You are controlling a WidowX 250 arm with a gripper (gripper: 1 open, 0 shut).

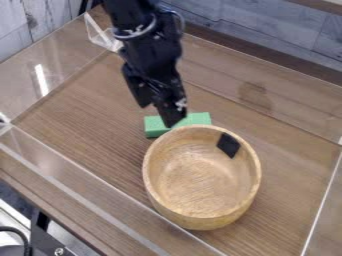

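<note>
A round light-wood bowl [198,188] sits on the wooden table, with a black block [227,146] at its back-right rim. A green block [166,125] lies just behind the bowl. The black robot gripper [175,100] hangs above and behind the bowl, over the area of the green block, its fingers spread open with nothing seen between them.
The wooden table [70,140] is clear to the left and right of the bowl. A pale board runs along the back right. Cables lie at the left edges, off the wooden surface.
</note>
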